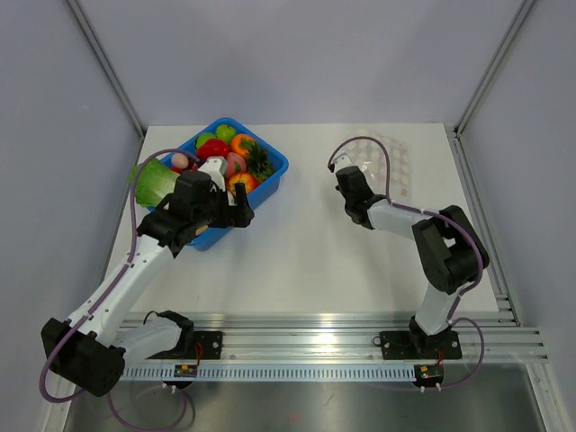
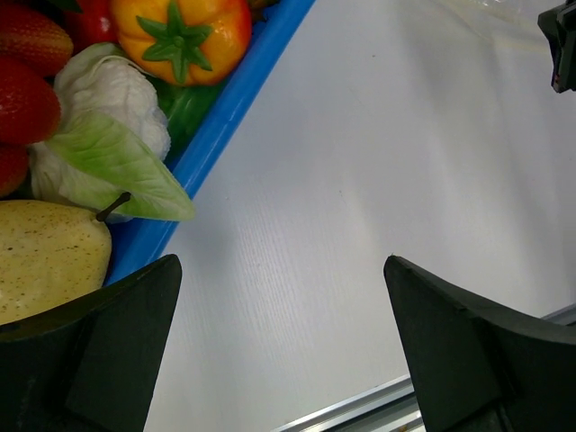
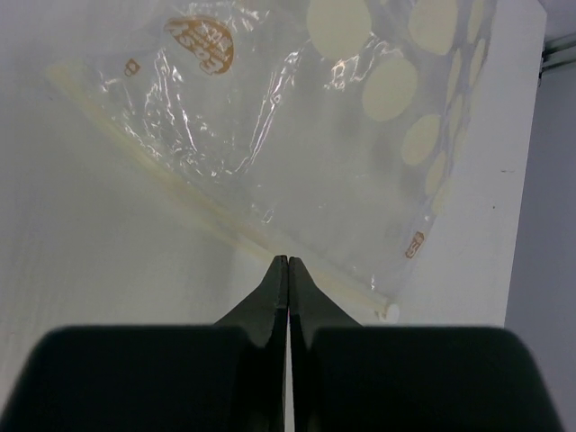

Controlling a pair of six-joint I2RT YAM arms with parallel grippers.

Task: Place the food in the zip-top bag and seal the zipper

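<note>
Flat on the table at the back right lies a clear zip-top bag with pale dots; its zipper edge and white slider face my right gripper. The right gripper is shut with nothing between its fingers, and the bag's edge lies outside them, just past the tips. In the top view the right arm partly covers the bag. My left gripper stands open and empty over the table by the food basket. Play food fills that basket, including an orange pumpkin, a yellow pear and a cauliflower.
The blue basket takes up the left of the white table, partly under the left arm. Between basket and bag the tabletop is bare. Walls border the table, and a metal rail runs along the front.
</note>
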